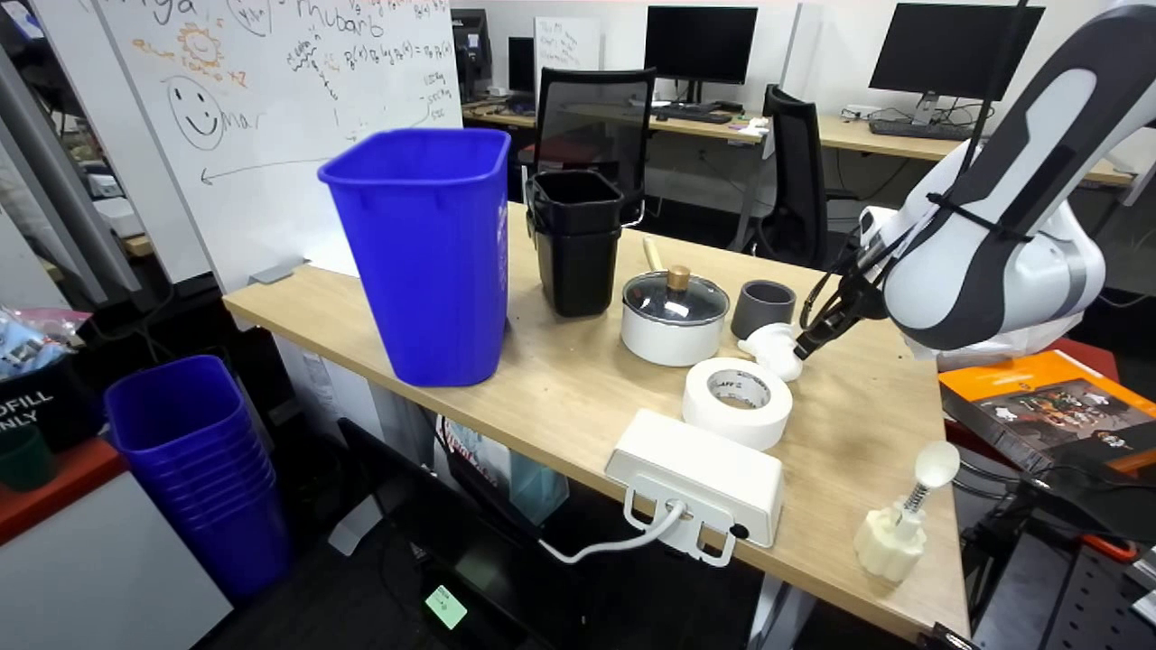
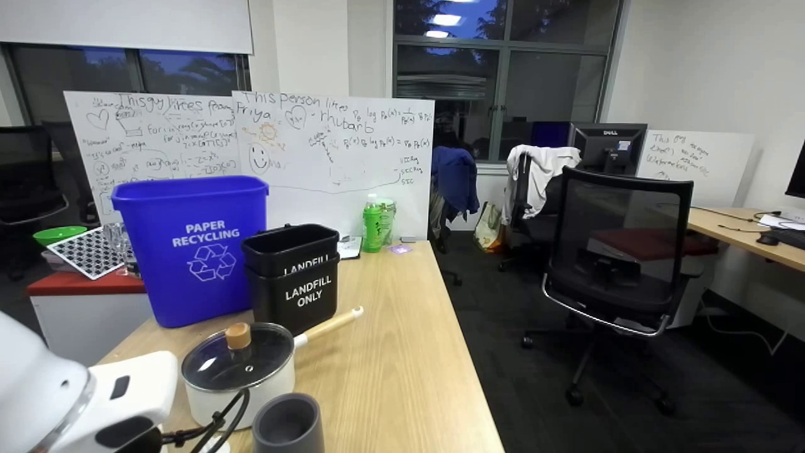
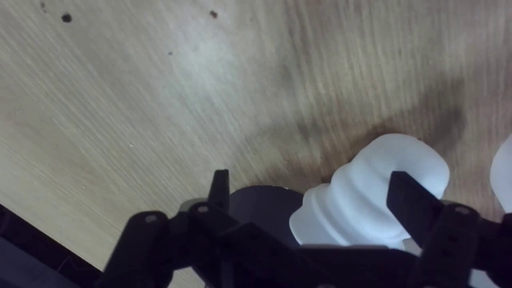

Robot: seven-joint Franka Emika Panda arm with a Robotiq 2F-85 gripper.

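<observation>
On the table lies a smooth white ridged object point(image 1: 774, 348), between the grey cup point(image 1: 763, 308) and the tape roll point(image 1: 738, 403). My gripper point(image 1: 807, 340) is low at its right side. In the wrist view, the gripper stands open, fingers wide apart. The white ridged object point(image 3: 369, 192) appears between them, nearer the right finger point(image 3: 408, 204), which overlaps its edge. Whether they touch, I cannot tell. A dark round shape point(image 3: 264, 206), seemingly the cup, shows beside the left finger point(image 3: 220, 189); the gripper's base hides the lower part of the scene.
Close by are a lidded white pot point(image 1: 672, 334), black landfill bins point(image 1: 580, 260) and a tall blue bin point(image 1: 433, 271). A white box point(image 1: 699, 477) sits at the front edge, with a cream spring-handled item point(image 1: 892, 540) at the near corner. Bare table lies between them.
</observation>
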